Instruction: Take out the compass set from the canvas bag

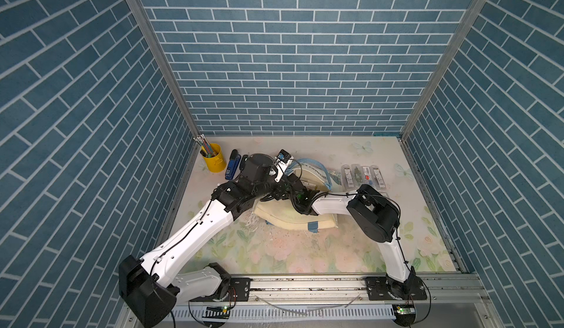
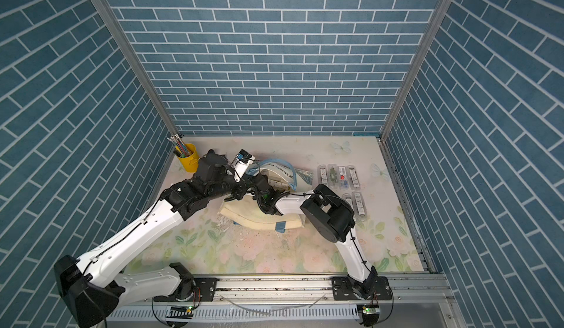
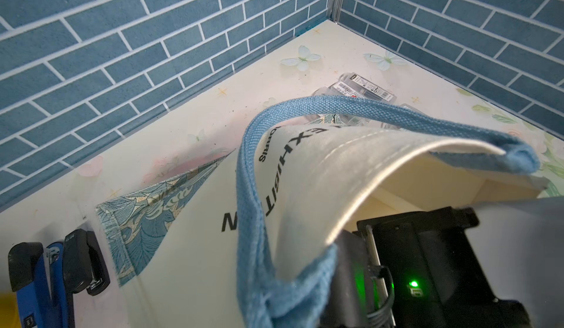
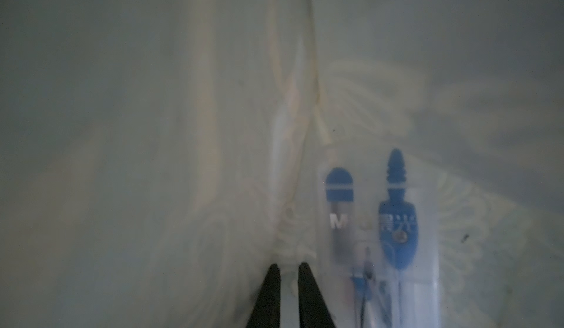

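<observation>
A cream canvas bag with blue handles lies mid-table. My right gripper is inside it in the right wrist view, part open, its dark fingertips a little apart with nothing visible between them. Just right of them lies a clear case with blue compass pieces, the compass set. My left gripper is at the bag's upper left; its fingers are hidden in all views.
A yellow pen cup and blue and black staplers stand at back left. Several clear boxes lie at the right. The front of the table is largely clear.
</observation>
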